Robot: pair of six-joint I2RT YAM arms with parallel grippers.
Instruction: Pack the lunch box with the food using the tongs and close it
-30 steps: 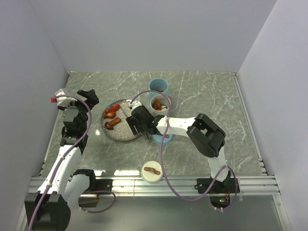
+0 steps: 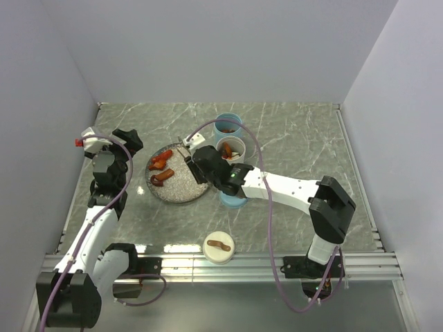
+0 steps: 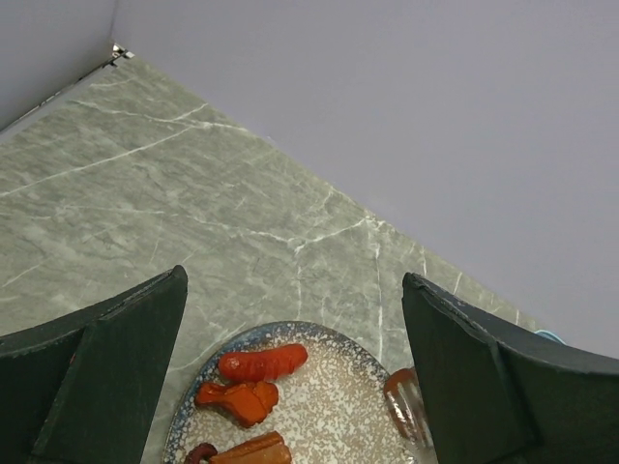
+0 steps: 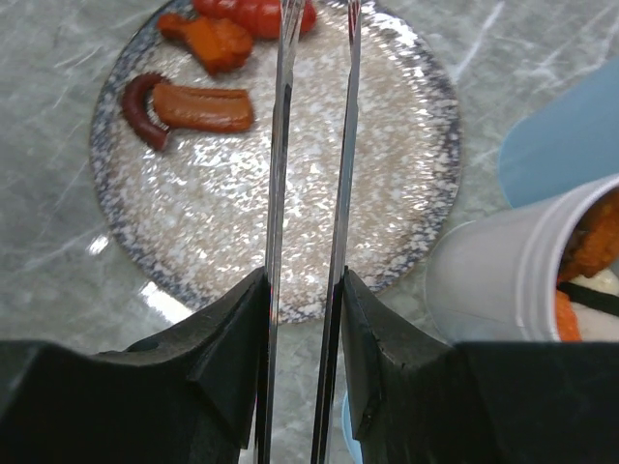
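Note:
The speckled plate (image 2: 181, 198) holds a red sausage (image 3: 263, 362), an orange fried piece (image 3: 240, 400), a brown cut sausage (image 4: 205, 108) and a dark curled piece (image 4: 139, 112), all on its left side. My right gripper is shut on metal tongs (image 4: 278, 174), one tong arm against each finger, over the plate's right part. Their two arms stand apart; the tips run off the top of the right wrist view. A white container (image 2: 239, 158) and a blue one (image 2: 228, 117) hold food. My left gripper stands open and empty, left of the plate.
A blue lid (image 2: 234, 202) lies below the white container, partly behind the right arm. Near the front edge is a round white lid (image 2: 219, 256) with a brown handle. Bare counter (image 2: 304, 138) stretches to the right.
The right arm has swung outward, its elbow further right. The right gripper has risen well up, still with the tongs. The left arm and the food on the plate look unmoved.

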